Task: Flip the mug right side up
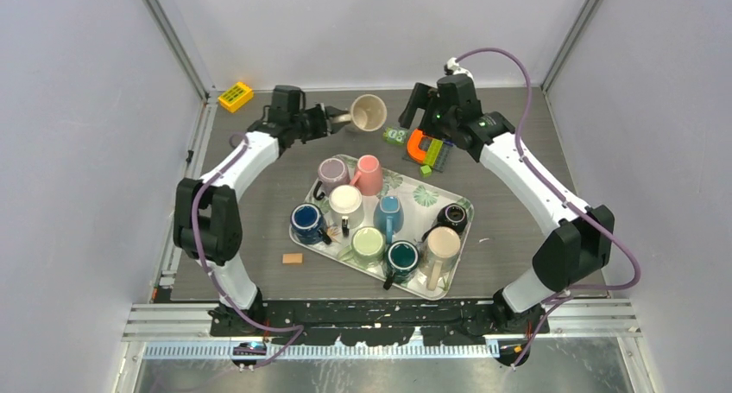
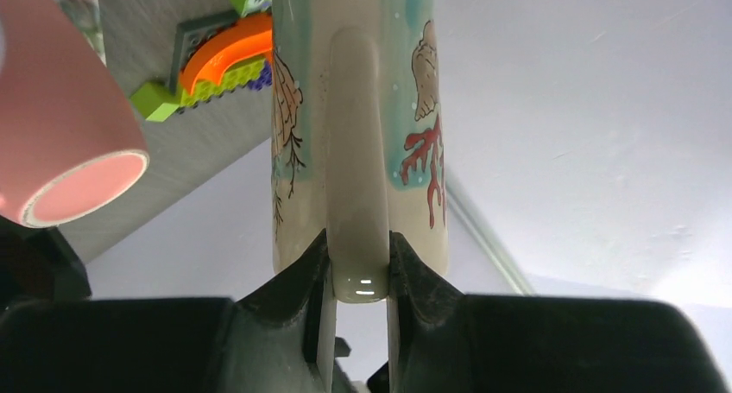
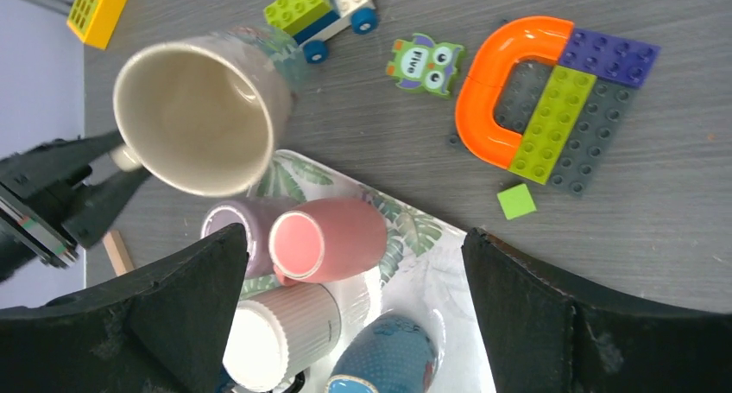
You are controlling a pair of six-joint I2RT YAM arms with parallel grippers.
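A cream mug [image 1: 369, 112] with painted coral and shells [image 2: 414, 125] is held in the air by its handle in my left gripper [image 1: 337, 117], whose fingers clasp the handle end in the left wrist view. In the right wrist view the mug [image 3: 198, 117] lies sideways, its mouth toward that camera. My right gripper [image 1: 419, 104] stands open to the right of the mug, with nothing between its fingers.
A patterned tray [image 1: 419, 199] holds several mugs below the grippers, including a pink one [image 3: 345, 237]. Toy bricks [image 3: 552, 125] and an owl block [image 3: 423, 65] lie behind it. A yellow brick [image 1: 235, 97] sits at the back left.
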